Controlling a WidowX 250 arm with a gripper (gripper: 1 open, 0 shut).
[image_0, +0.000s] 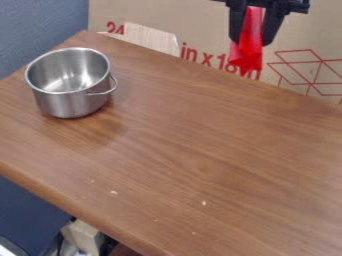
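Observation:
My black gripper (250, 16) hangs at the top right, shut on a red object (247, 48) that is held upright in front of the cardboard at the back. A steel pot (67, 95) with a side handle stands on the wooden table (201, 170) at the left. The inside of the pot shows no contents from here.
A cardboard sheet (307, 60) with printed red text lines the back edge. A blue-grey surface borders the table on the left. The middle and right of the table are clear.

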